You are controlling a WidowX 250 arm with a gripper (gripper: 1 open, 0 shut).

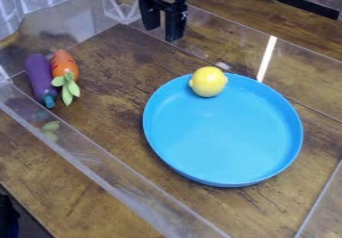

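My black gripper (163, 18) is at the top centre of the camera view, above the wooden table and behind the other objects; whether it is open or shut is hard to tell at this size. A round yellow object (207, 81) rests on the far part of a large blue plate (222, 145). At the left lie a toy carrot (64, 66) with green leaves and a purple vegetable (39, 76) beside it, probably an eggplant.
Clear plastic walls (114, 176) border the work area. The wooden table (120, 112) is bare between the vegetables and the plate and at the back right.
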